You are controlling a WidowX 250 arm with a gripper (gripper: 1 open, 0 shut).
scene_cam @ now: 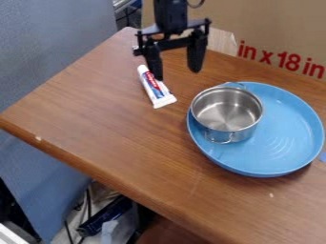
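My black gripper (173,59) hangs at the top centre over the back of the wooden table, its two fingers apart with nothing between them. Just below its left finger lies a white toothpaste tube (156,88) with a red and blue label. To the right, a steel pot (227,114) stands on the left part of a blue plate (277,152).
A cardboard box (280,29) with red print stands behind the table (114,143). The table's left and near-left area is bare. Past the left edge are a grey-blue surface and some dark clutter on a lower level.
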